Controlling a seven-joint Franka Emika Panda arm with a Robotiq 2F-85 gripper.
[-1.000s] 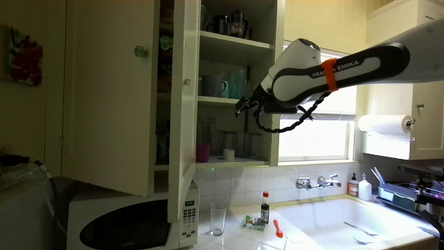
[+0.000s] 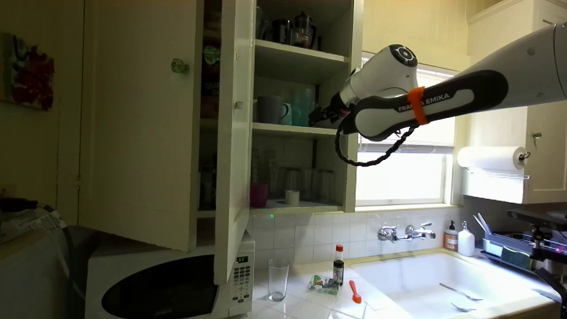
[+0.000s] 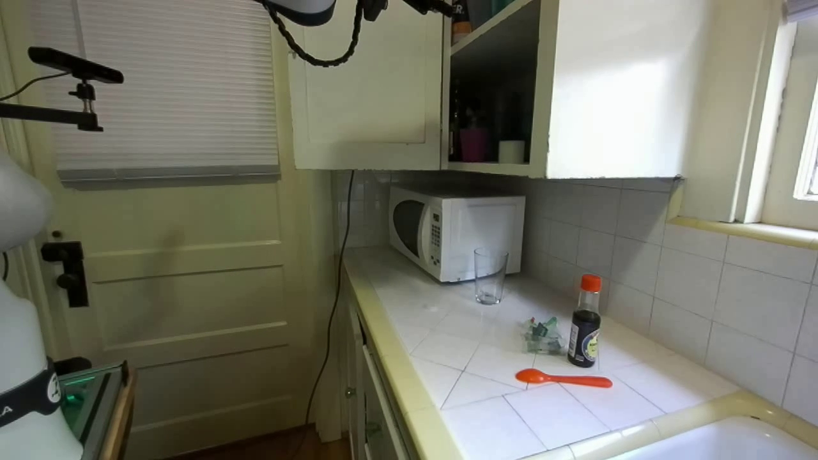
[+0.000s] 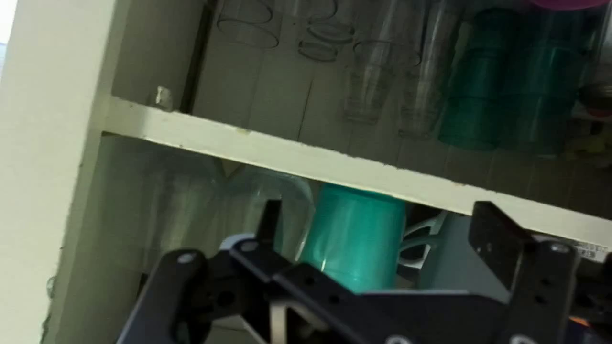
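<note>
My gripper [image 2: 317,114] is at the open cupboard's middle shelf, near its right side. In the wrist view the gripper is open, one finger on either side of a teal cup [image 4: 355,238]. Nothing is seen to be held. How far the cup stands from the fingers cannot be told. Beside the cup, a grey mug [image 4: 456,252] shows partly behind the right finger, and clear glassware [image 4: 258,186] is behind the left one. On the shelf in exterior view 1 are the teal cup [image 2: 303,103] and the grey mug [image 2: 269,109].
The cupboard's side post [image 2: 351,175] and shelf edge [image 4: 287,154] are close to the gripper. Several glasses, a magenta cup [image 2: 258,195] and a white cup [image 2: 292,197] occupy the lower shelf. On the counter are a glass [image 3: 491,276], a sauce bottle [image 3: 584,326] and a red spoon [image 3: 563,379].
My gripper has risen from just below the middle shelf's edge to the height of the cups on it, shifting slightly right. The shelf items look unmoved.
</note>
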